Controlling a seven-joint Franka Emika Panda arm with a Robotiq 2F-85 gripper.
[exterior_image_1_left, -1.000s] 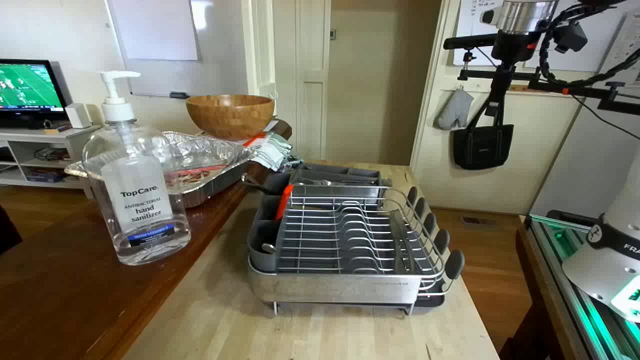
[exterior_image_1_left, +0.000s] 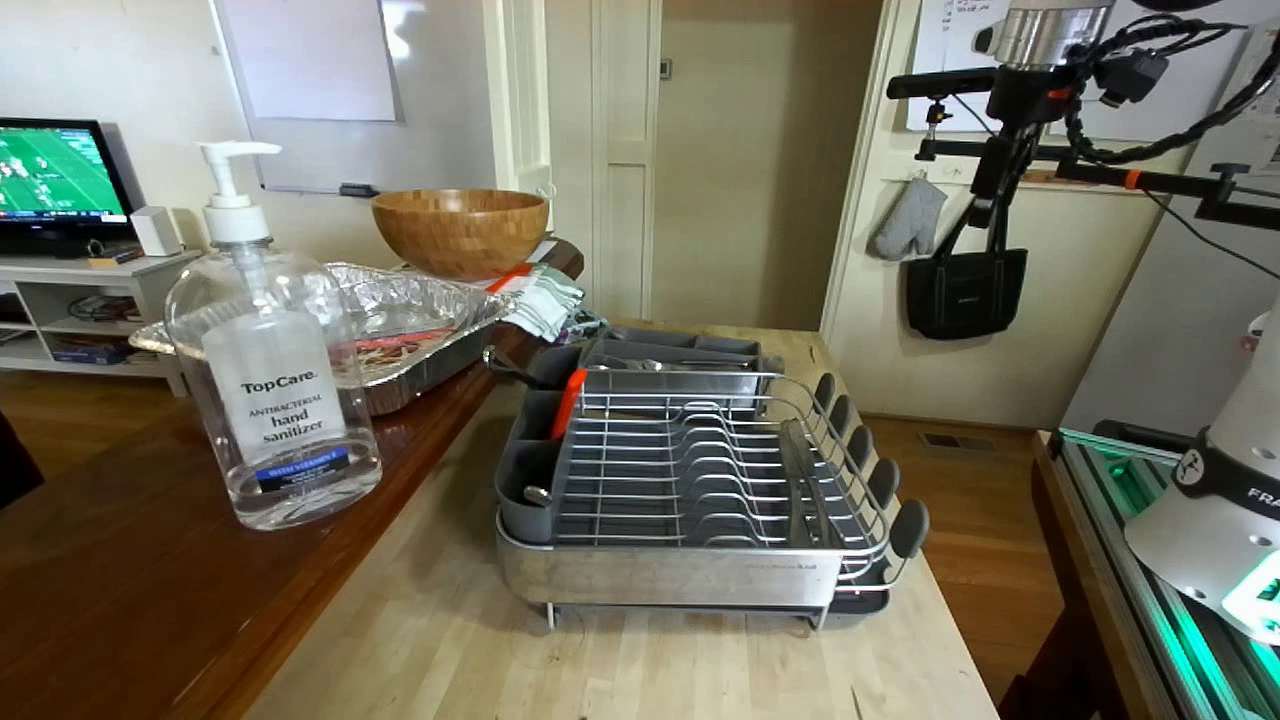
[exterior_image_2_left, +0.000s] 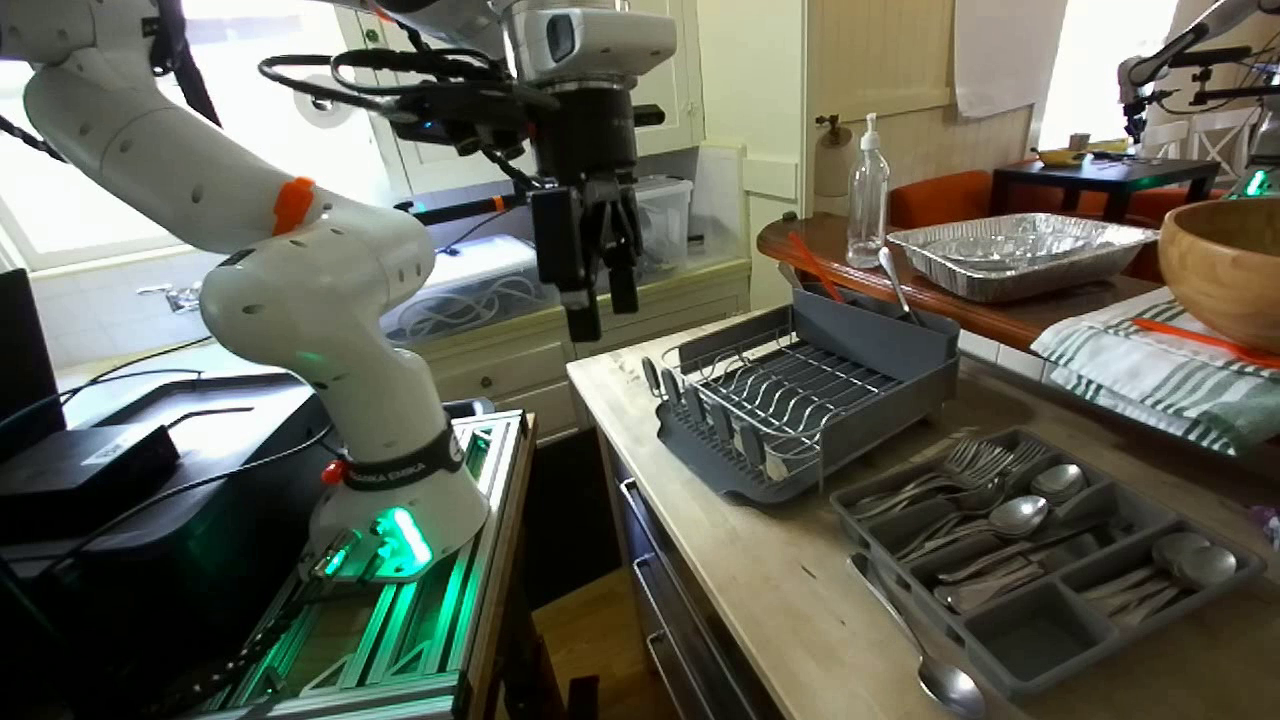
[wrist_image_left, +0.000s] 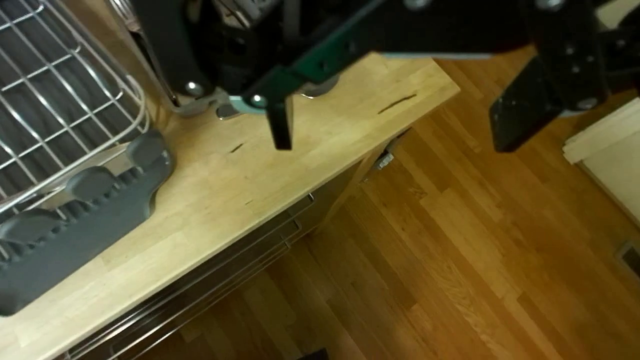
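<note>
My gripper (exterior_image_2_left: 603, 300) hangs in the air on the robot's side of the counter, fingers pointing down. In the wrist view its fingers (wrist_image_left: 280, 123) stand wide apart, with nothing held and the counter edge and wooden floor below. The grey dish rack (exterior_image_1_left: 696, 576) sits on the counter; long metal utensils (exterior_image_1_left: 797, 480) lie across its wires. A red-handled utensil (exterior_image_1_left: 567, 404) and a spoon (exterior_image_2_left: 894, 276) stand in its side holder. Beyond the rack is a grey cutlery tray (exterior_image_2_left: 1020, 690) with forks and spoons. A large spoon (exterior_image_2_left: 948, 686) lies beside the tray.
A sanitizer bottle (exterior_image_1_left: 282, 396), a foil pan (exterior_image_2_left: 1008, 276) and a wooden bowl (exterior_image_1_left: 462, 234) stand on the adjoining dark wooden surface. A striped towel (exterior_image_2_left: 1152, 372) lies near the bowl. Bare counter (exterior_image_2_left: 768, 576) runs along the drawer side.
The gripper and its cables have shifted or turned slightly at the upper right of exterior view 1. The rack and the other objects look unmoved.
</note>
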